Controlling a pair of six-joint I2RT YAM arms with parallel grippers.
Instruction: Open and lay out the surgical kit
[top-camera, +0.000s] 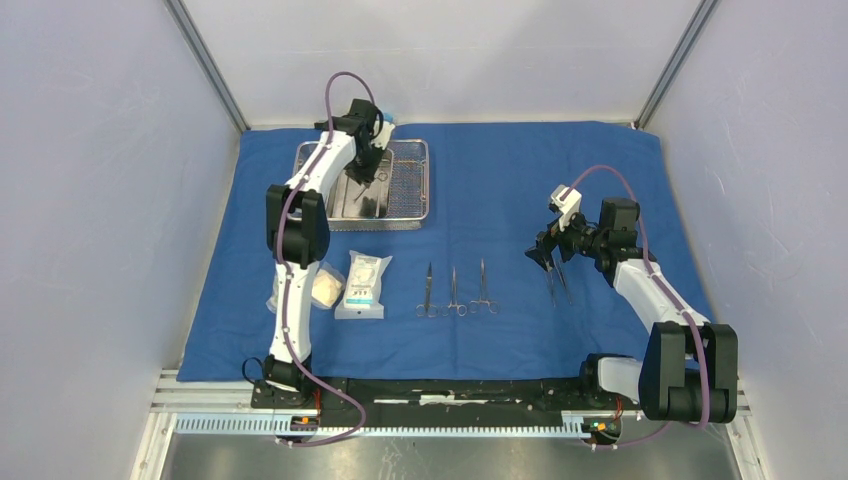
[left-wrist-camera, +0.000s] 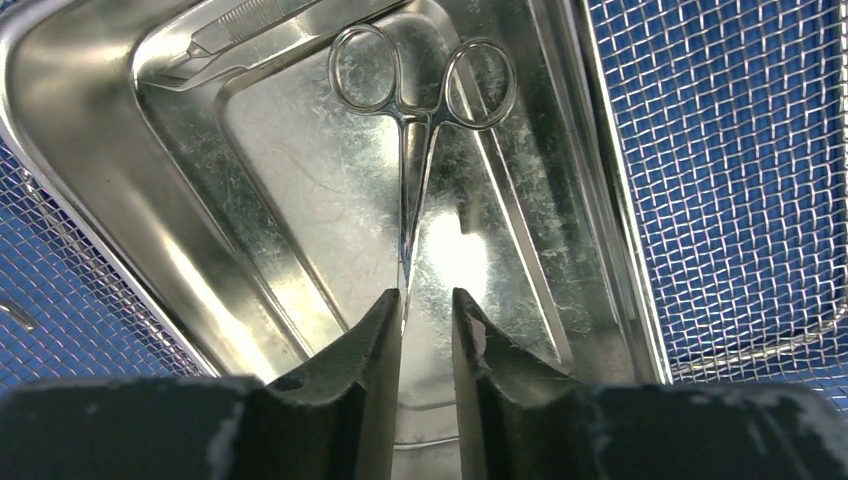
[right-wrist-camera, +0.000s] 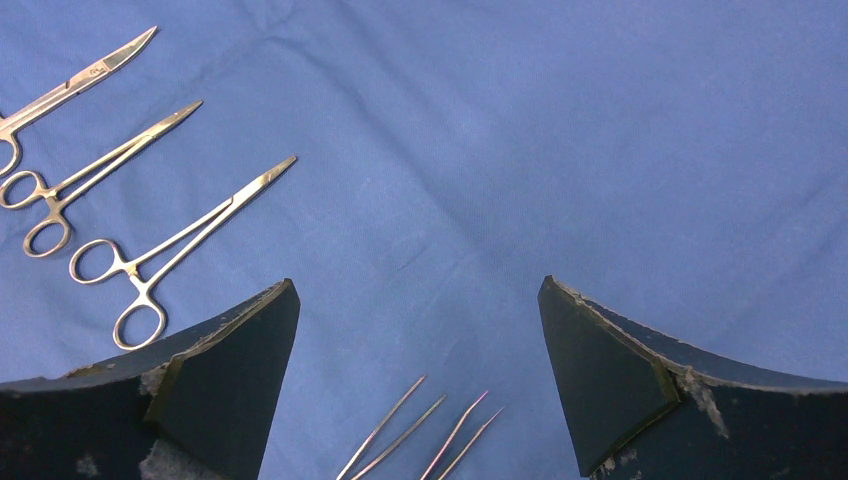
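My left gripper hangs over a steel inner tray (left-wrist-camera: 300, 170) inside the mesh basket (top-camera: 408, 215), fingertips a little apart. Ringed forceps (left-wrist-camera: 428, 150) lie in that tray, shafts running toward the fingertips; tweezers (left-wrist-camera: 240, 25) lie along its top edge. On the blue cloth, scissors (top-camera: 428, 290) and two clamps (right-wrist-camera: 240, 195) lie in a row. My right gripper is open above the cloth, empty, with slender tweezers (right-wrist-camera: 390, 420) visible below between its fingers.
Sealed packs (top-camera: 362, 285) lie front left on the cloth (top-camera: 500, 180). The cloth's middle back is clear. Walls bound the sides and back.
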